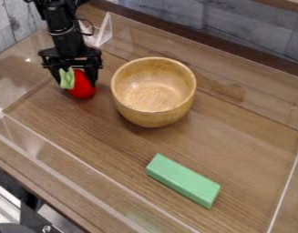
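My black gripper (pixel 68 56) reaches down from the top left over a small red object with a pale green top (pixel 80 86), which looks like a strawberry or similar toy. The fingers are around its top; whether they are closed on it is too small to tell. A wooden bowl (pixel 154 84) stands just to the right, and a green block (pixel 183 180) lies at the lower right.
The wooden table (pixel 108 150) has bare room in the middle and lower left, and at the upper right. Its edges show at the left and right of the view.
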